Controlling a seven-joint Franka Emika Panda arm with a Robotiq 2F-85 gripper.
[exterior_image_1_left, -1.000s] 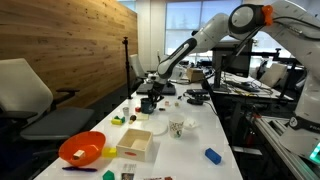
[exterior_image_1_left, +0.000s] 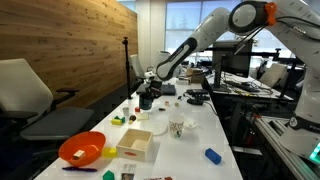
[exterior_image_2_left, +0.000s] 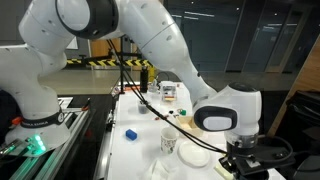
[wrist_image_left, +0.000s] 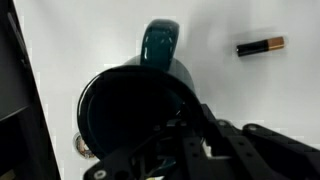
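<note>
A dark teal mug (wrist_image_left: 160, 45) fills much of the wrist view, seen into its black opening with the handle at the top. My gripper is shut on the mug's rim at the lower right, its dark fingers hard to separate from the mug's inside. In exterior view 1 the mug (exterior_image_1_left: 146, 102) hangs from the gripper (exterior_image_1_left: 150, 93) near the table's far left part. The arm hides most of the mug in exterior view 2.
A white patterned cup (exterior_image_1_left: 176, 127) and a white plate (exterior_image_1_left: 155, 128) stand nearer. Closer still are a beige box (exterior_image_1_left: 134, 148), an orange bowl (exterior_image_1_left: 82, 150) and a blue block (exterior_image_1_left: 213, 156). A battery (wrist_image_left: 260, 46) lies on the table by the mug.
The mug and gripper have risen slightly, with a small shift to the left in exterior view 1. Everything else on the table looks the same.
</note>
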